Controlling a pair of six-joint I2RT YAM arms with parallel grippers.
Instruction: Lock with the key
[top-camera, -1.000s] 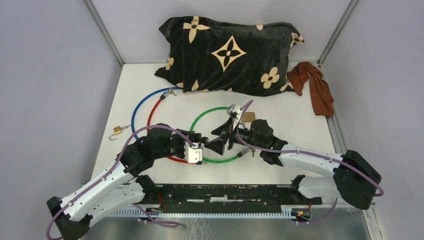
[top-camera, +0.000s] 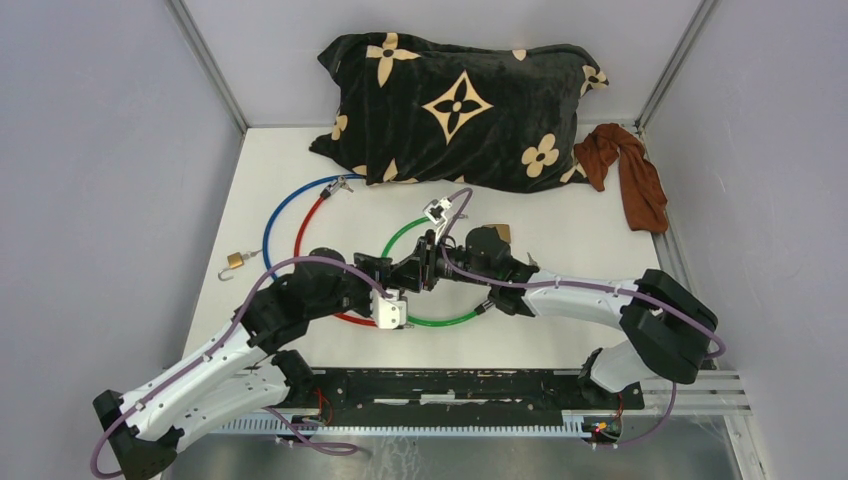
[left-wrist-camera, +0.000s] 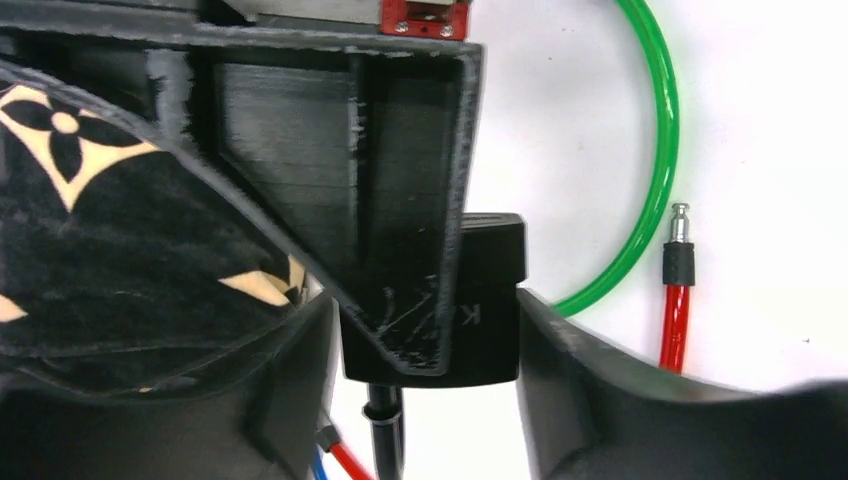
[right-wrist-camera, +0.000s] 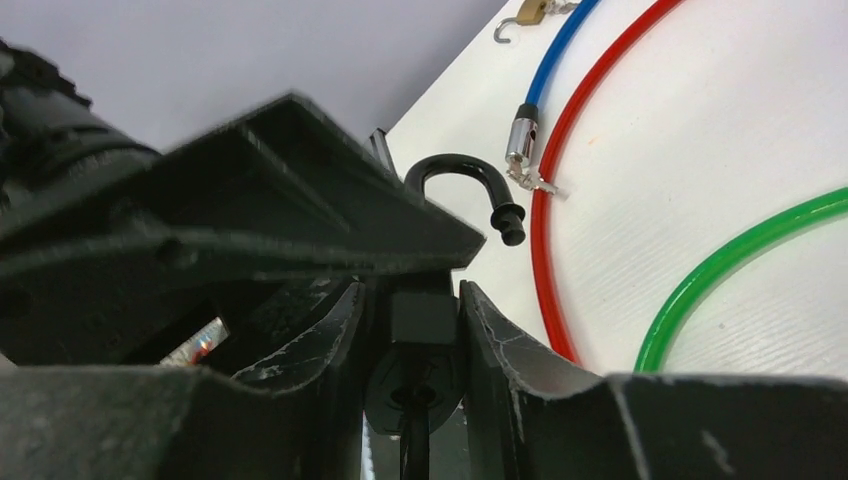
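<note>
My two grippers meet over the middle of the table. A black padlock body sits between my left gripper (top-camera: 385, 275) and my right gripper (top-camera: 425, 262); its U-shaped shackle (right-wrist-camera: 455, 165) rises beside the fingers in the right wrist view. The right fingers close around the lower part of the black lock, while the left fingers overlap it; how far each finger is shut is hard to tell. No key can be made out in the grippers.
Red (right-wrist-camera: 550, 280), blue (right-wrist-camera: 552, 60) and green (right-wrist-camera: 690, 290) cable locks lie on the table. A brass padlock (top-camera: 236, 260) is at the left, another (top-camera: 497, 233) at the right. A dark cushion (top-camera: 460, 110) fills the back, a brown cloth (top-camera: 625, 180) beside it.
My right gripper and arm have moved leftward to meet the left gripper at the black lock. The left arm has hardly moved.
</note>
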